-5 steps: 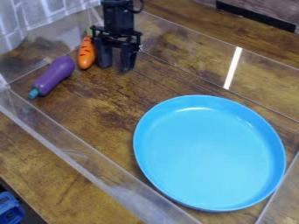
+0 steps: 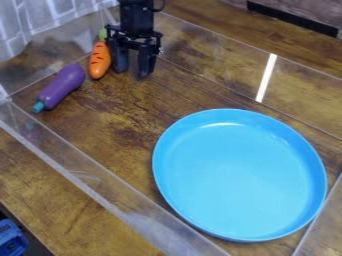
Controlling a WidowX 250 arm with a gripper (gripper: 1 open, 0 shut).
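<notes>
The black gripper (image 2: 134, 48) is low over the wooden surface at the top of the view, just right of an orange carrot (image 2: 99, 60). It is open. A purple eggplant (image 2: 62, 86) lies at the left, below the carrot. A large blue plate (image 2: 241, 172) fills the lower right.
Clear plastic walls run along the left and lower edges. A white strip (image 2: 265, 77) lies at the upper right. A blue object (image 2: 8, 238) shows at the lower left corner. The middle of the wood is bare.
The gripper has shifted very slightly; the carrot, eggplant and plate look unmoved.
</notes>
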